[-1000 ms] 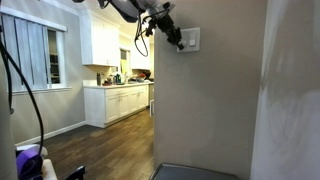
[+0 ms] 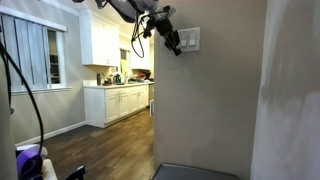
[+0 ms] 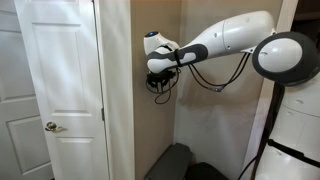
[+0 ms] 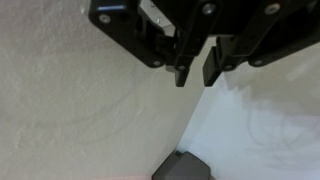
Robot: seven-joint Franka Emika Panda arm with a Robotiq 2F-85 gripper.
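Observation:
On the grey wall in exterior view 1 is a white switch plate (image 2: 190, 40) with rocker switches. My gripper (image 2: 176, 47) is at the plate's left side, overlapping its lower left edge in that view; whether they touch cannot be told. From exterior view 2 the gripper (image 3: 157, 83) appears close to the wall, and the arm hides the plate. Two dark fingertips stand apart in the wrist view, so the gripper is open, and nothing shows between them.
A dark grey bin or box (image 2: 195, 172) stands on the floor below, by the wall corner. A white door (image 3: 70, 85) is left of the wall in exterior view 2. Kitchen cabinets (image 2: 118, 103) are far back, with open wooden floor before them.
Compared with one second ago, my gripper is slightly lower and further left, and more of the switch plate shows. Compared with about a second ago hardly anything else differs.

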